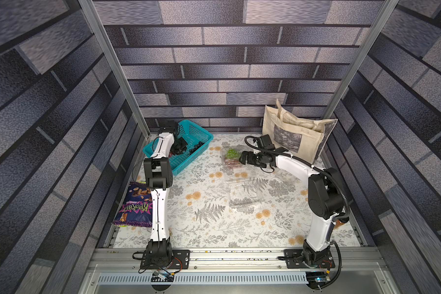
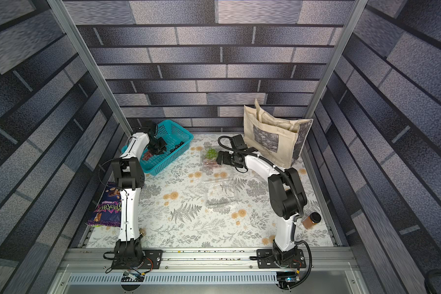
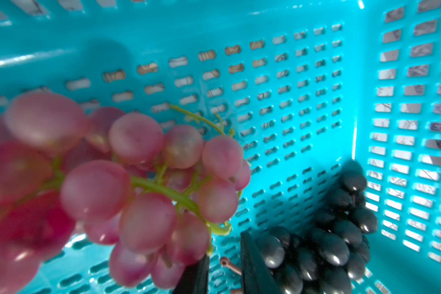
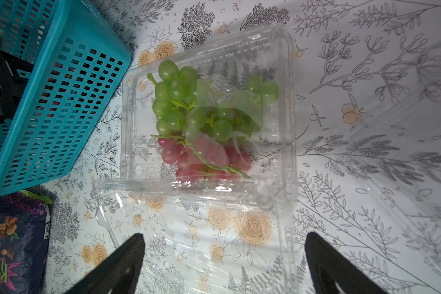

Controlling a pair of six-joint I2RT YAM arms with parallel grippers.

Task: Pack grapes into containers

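In the left wrist view, my left gripper is inside the turquoise basket (image 3: 289,68), its fingers partly open. The brown stem (image 3: 231,266) of the black grapes (image 3: 328,245) shows in the gap between them; the fingers do not look closed on it. A large pink bunch (image 3: 147,191) lies at left, close to the left finger. My right gripper stands open above the clear container (image 4: 290,147), empty between its fingers. Green grapes (image 4: 181,93) and a few red grapes (image 4: 201,156) lie in this container, whose clear lid (image 4: 220,274) is folded open.
A second clear container (image 1: 245,193) sits nearer the front on the patterned cloth. A beige bag (image 1: 291,134) stands at back right, a purple snack bag (image 1: 134,205) at left. A dark-lidded jar (image 2: 311,220) is at right. The front middle is free.
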